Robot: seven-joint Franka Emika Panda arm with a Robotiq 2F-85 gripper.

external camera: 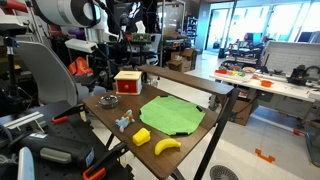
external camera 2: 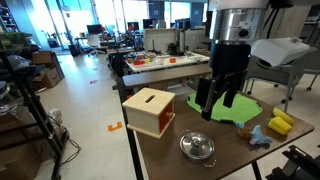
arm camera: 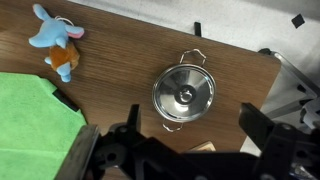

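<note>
My gripper (external camera 2: 217, 113) hangs above the wooden table, its two dark fingers spread apart with nothing between them. Below it in exterior view 2 sits a round steel pot (external camera 2: 197, 146) with a steel lid and wire side handles. From the wrist, this pot (arm camera: 184, 92) appears ahead of the open fingers, clear of both. A pale wooden box (external camera 2: 150, 111) with red edges and a slot on top stands beside the pot. A small blue toy (arm camera: 50, 36) with a brown part lies across from the pot.
A green cloth (external camera: 171, 111) covers the table's middle, with a black marker (external camera: 180, 134) near its edge. Toward the near end lie a yellow block (external camera: 142, 136) and a yellow banana (external camera: 167, 145). Bare wood surrounds the pot; the table edge is close by.
</note>
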